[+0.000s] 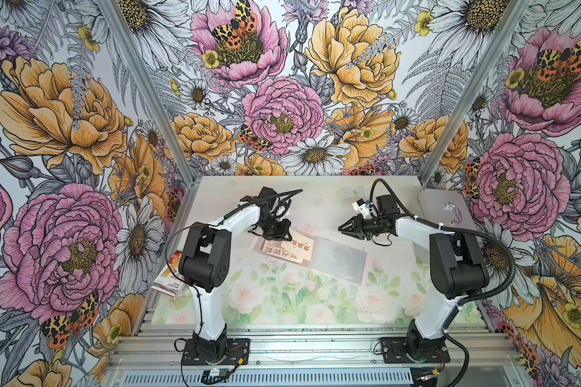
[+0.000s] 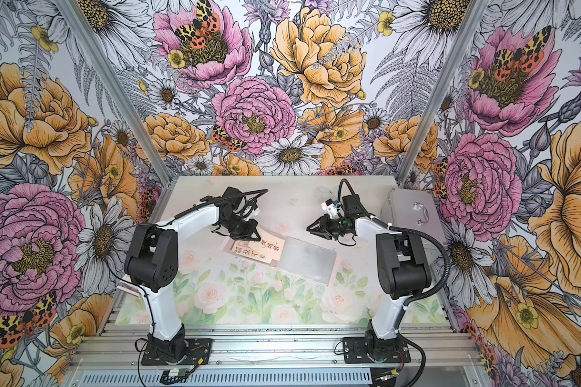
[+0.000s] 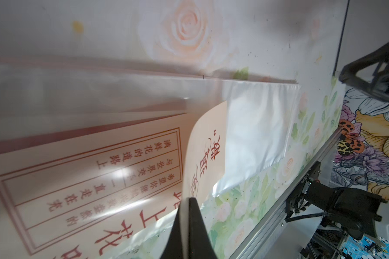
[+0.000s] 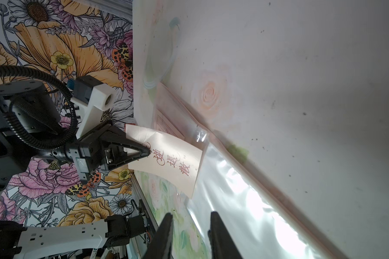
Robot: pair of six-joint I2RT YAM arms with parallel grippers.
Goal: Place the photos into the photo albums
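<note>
A cream photo card with brown characters is held raised by my left gripper, shut on one end; in the left wrist view it bends up from the fingers. An open album (image 1: 339, 261) lies in the table's middle, with a bordered printed card (image 3: 90, 181) under its clear left sleeve and a blank pale sleeve (image 3: 259, 125) to the right. My right gripper hangs over the album's right part, its fingers apart with nothing between them.
A red-and-white item (image 1: 171, 280) lies at the table's left edge. A grey metal box (image 2: 413, 213) stands at the right edge. The back and front of the table (image 2: 297, 309) are largely clear.
</note>
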